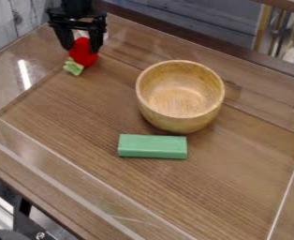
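Note:
My black gripper [80,36] reaches down at the top left, its fingers around or just over a red round object [82,53]. A small green piece [73,68] lies just below the red object. Whether the fingers touch the red object is too small to tell.
A wide tan wooden bowl [180,94] stands right of centre. A green block [153,146] lies below it. The left and lower parts of the wooden table [75,169] are clear, and a raised edge runs along the back.

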